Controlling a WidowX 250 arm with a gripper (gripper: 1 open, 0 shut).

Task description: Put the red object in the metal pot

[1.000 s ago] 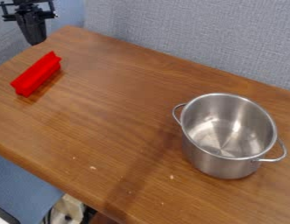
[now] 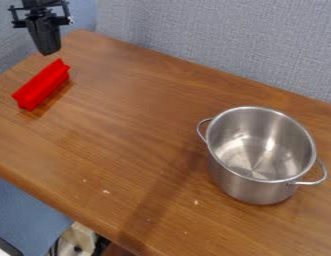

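The red object (image 2: pixel 42 84), a long block, lies flat on the wooden table near its left edge. Above and just behind its far end hangs my gripper (image 2: pixel 46 50), dark and pointing downward, apart from the block. The view is too small to tell how far its fingers are spread. At the right stands the metal pot (image 2: pixel 237 178), upright, with a loop handle on each side. Its inside looks empty.
The wooden table (image 2: pixel 128 130) is bare between the block and the pot. A grey textured wall (image 2: pixel 221 40) rises behind the far edge. Past the near left edge, some equipment (image 2: pixel 77 240) sits lower down.
My gripper has shifted slightly to the right and a little lower over the last second. The red block and the pot have stayed in place.
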